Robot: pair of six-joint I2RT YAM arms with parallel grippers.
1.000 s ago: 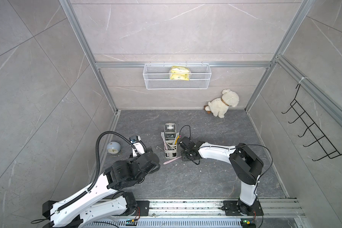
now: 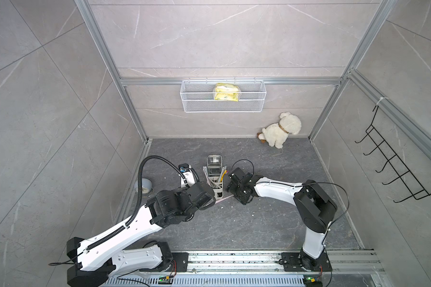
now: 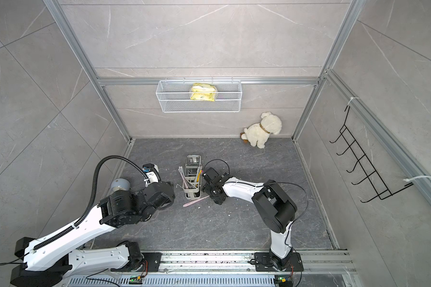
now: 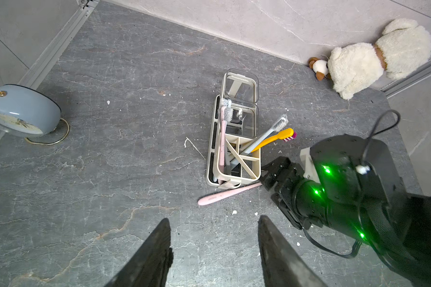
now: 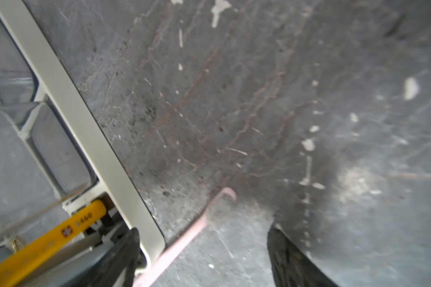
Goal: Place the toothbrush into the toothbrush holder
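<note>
The cream toothbrush holder (image 4: 234, 178) stands mid-floor with pink, grey and yellow toothbrushes (image 4: 276, 137) leaning in it. A loose pink toothbrush (image 4: 215, 198) lies on the floor at its near side. My right gripper is low beside the holder's right side, fingers apart over that brush's end, which lies between them in view, not visibly held. My left gripper is higher, left-front of the holder, open with bare floor between its fingers.
A blue clock (image 4: 21, 109) sits at the left wall, a plush dog (image 4: 356, 67) at the back right. A wire basket (image 2: 222, 102) hangs on the back wall; black hooks (image 2: 392, 167) hang right. Floor left of the holder is clear.
My left arm has moved rightward and up since a second ago. My right arm shifted slightly right.
</note>
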